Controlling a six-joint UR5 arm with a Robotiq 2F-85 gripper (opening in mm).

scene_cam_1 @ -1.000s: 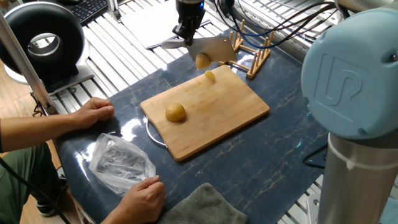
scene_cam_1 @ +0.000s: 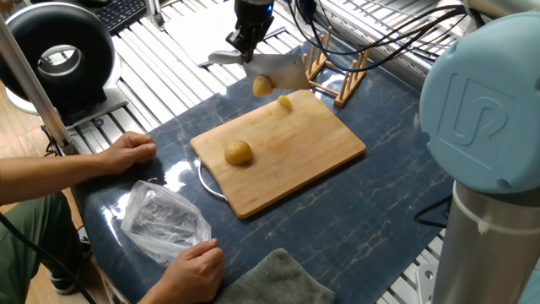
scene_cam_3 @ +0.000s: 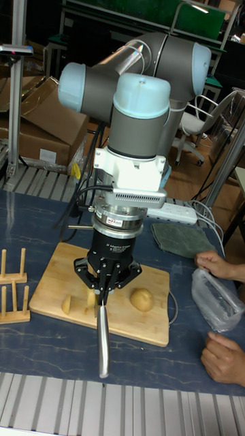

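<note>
My gripper (scene_cam_1: 245, 56) is shut on the handle of a broad-bladed knife (scene_cam_1: 283, 69), held above the far edge of the cutting board (scene_cam_1: 308, 156). A cut potato piece (scene_cam_1: 262, 86) clings to the side of the blade, clear of the board. On the board lie a thin potato slice (scene_cam_1: 285, 102), near the far edge, and a larger rounded potato piece (scene_cam_1: 238, 152), closer to the handle side. From the opposite side, the knife handle (scene_cam_3: 103, 345) points towards the camera below the gripper (scene_cam_3: 103, 289); the blade is mostly hidden there.
A wooden peg rack (scene_cam_1: 350, 83) stands beyond the board, close to the blade. A person's hands (scene_cam_1: 192, 272) rest by a clear plastic bag (scene_cam_1: 164, 221). A grey-green cloth (scene_cam_1: 277, 283) lies at the table's near side. Cables hang near the rack.
In exterior view 1 the gripper and knife have shifted left, away from the rack, with the potato piece still on the blade. The board and the pieces on it have stayed put.
</note>
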